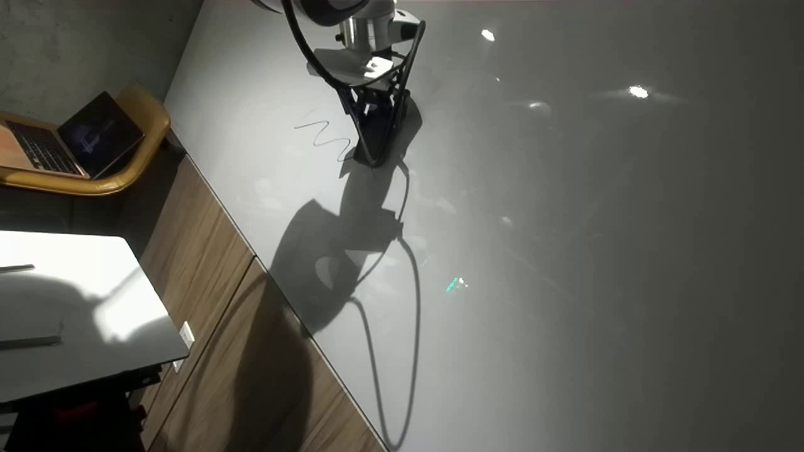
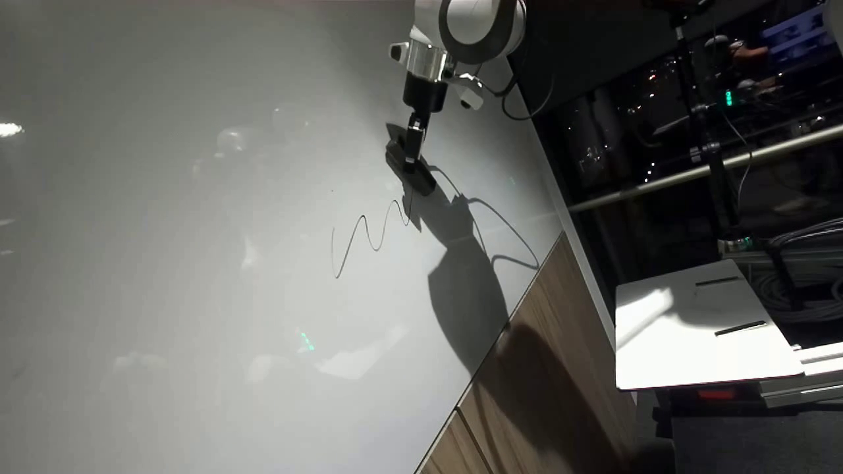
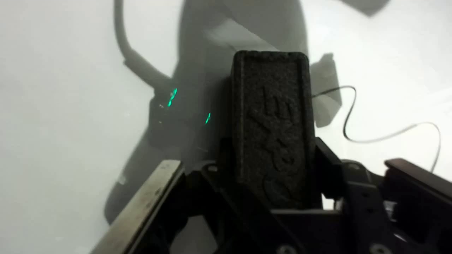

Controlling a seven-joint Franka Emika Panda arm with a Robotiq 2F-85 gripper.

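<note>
A black block-shaped eraser (image 3: pixel 275 122) with raised lettering fills the middle of the wrist view. My gripper is shut on it, one finger along each long side. In exterior view 2 the eraser (image 2: pixel 423 182) is at or very close to the whiteboard (image 2: pixel 197 300); firm contact cannot be confirmed. A thin dark wavy line (image 2: pixel 337 276) is drawn on the board, and its end runs up to the gripper (image 2: pixel 411 162). In exterior view 1 the gripper (image 1: pixel 370 150) covers that end of the squiggle (image 1: pixel 348 140).
The arm's shadow (image 1: pixel 309 248) falls across the board. Wood panels (image 1: pixel 218 301) border it, with a white table (image 1: pixel 143 316) and a laptop (image 1: pixel 98 135) on a yellow chair beyond. Most of the board is clear.
</note>
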